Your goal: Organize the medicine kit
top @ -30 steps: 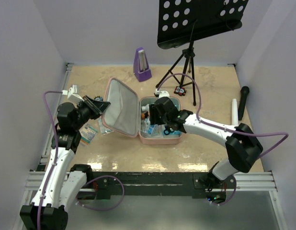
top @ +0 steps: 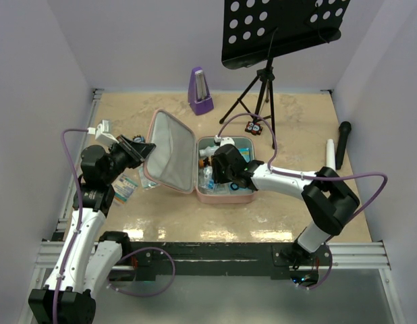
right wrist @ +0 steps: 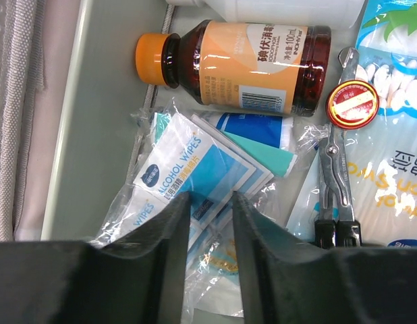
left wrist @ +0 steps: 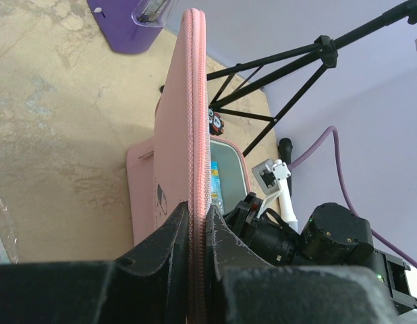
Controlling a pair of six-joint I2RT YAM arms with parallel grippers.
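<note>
A pink medicine case (top: pixel 225 199) lies open; my left gripper (top: pixel 144 150) is shut on the rim of its raised lid (left wrist: pixel 175 121), zipper edge between the fingers. My right gripper is down inside the case, fingers apart, at a bagged stack of alcohol wipes (right wrist: pixel 175 169); whether it touches them I cannot tell. Also inside are a brown bottle (right wrist: pixel 256 67) with orange cap, a white bottle (right wrist: pixel 289 10), scissors or forceps (right wrist: pixel 333 169) with a red round tin (right wrist: pixel 352 103) over them, and a blue-white cotton swab pack (right wrist: pixel 391 175).
A purple metronome (top: pixel 200 94) and a black music stand (top: pixel 268 74) stand behind. A white roll (top: pixel 330 154) and black microphone (top: pixel 342 145) lie at the right. Flat packets (top: pixel 124 190) lie beside my left arm; the front table is clear.
My right arm has shifted slightly, its gripper lowering over the case's contents. My left gripper and the lid stay where they were.
</note>
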